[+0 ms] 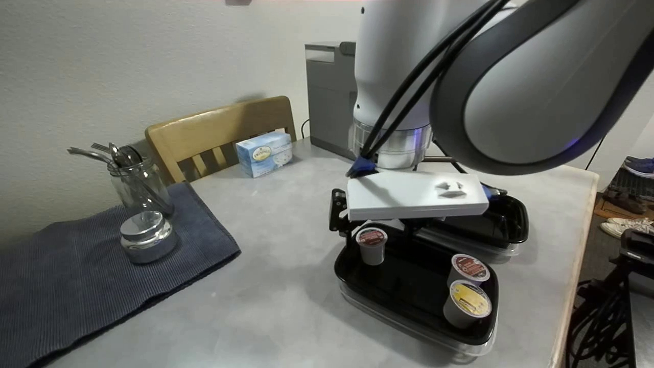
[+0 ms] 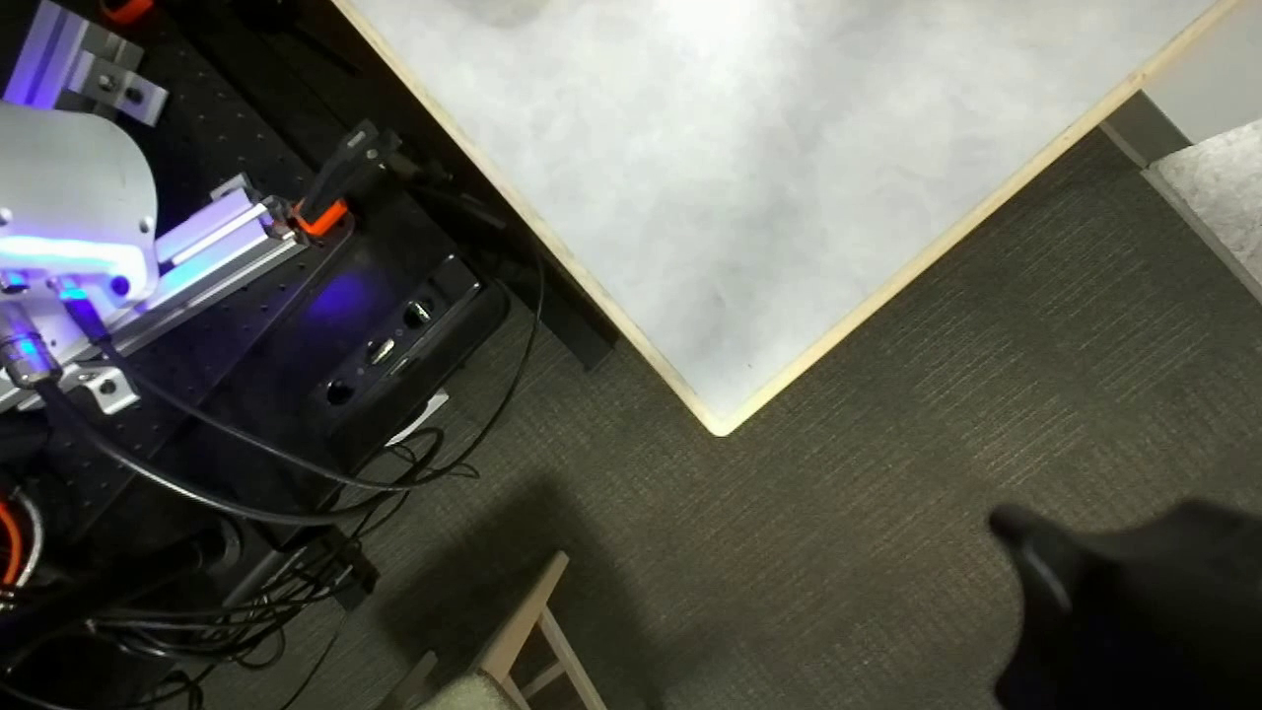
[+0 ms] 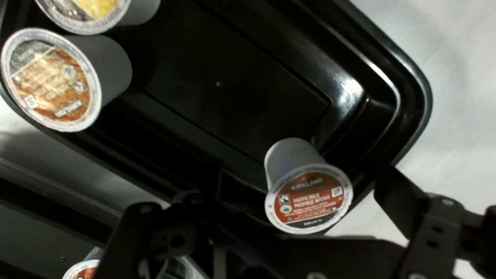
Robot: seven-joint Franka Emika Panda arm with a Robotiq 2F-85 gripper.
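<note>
In the wrist view, my gripper stands open, one finger on either side of a coffee pod (image 3: 309,200) with a red Kirkland lid. That pod stands in the left end of the near black tray (image 1: 404,288), as exterior view 1 shows. At the tray's other end are a second red-lidded pod (image 1: 470,268) and a yellow-lidded pod (image 1: 469,303). Behind lies another black tray (image 1: 512,217), partly covered by my gripper's white housing. One more pod (image 3: 83,270) peeks in at the wrist view's lower left, mostly cut off.
To the left, a blue cloth (image 1: 73,276) carries a silver-lidded jar (image 1: 147,238) and a glass jar of cutlery (image 1: 138,184). A tea box (image 1: 264,153) stands at the back, by a chair (image 1: 220,125). The table's middle is clear.
</note>
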